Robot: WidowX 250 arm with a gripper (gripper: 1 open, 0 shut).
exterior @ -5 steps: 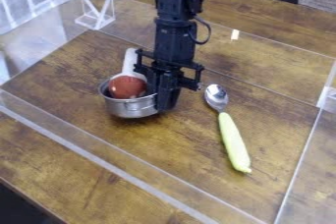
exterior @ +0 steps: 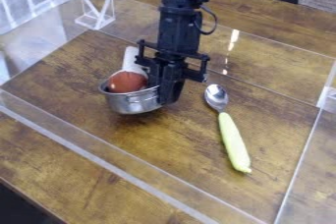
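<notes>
My black gripper [exterior: 163, 83] reaches down from the top to the right side of a steel bowl [exterior: 132, 101]. Its fingertips are at the bowl's right rim, and I cannot make out clearly what lies between them. A red, round object [exterior: 128, 82] rests in the bowl, whose rim appears somewhat tilted. A white item [exterior: 133, 56] lies behind the bowl, partly hidden.
A steel spoon [exterior: 217, 97] with a pale yellow elongated handle lies to the right on the wooden table [exterior: 79, 169]. A white frame [exterior: 96, 10] stands at the back left. The table's front is clear.
The gripper has shifted slightly, and the bowl with the red object has moved and tilted a little with it.
</notes>
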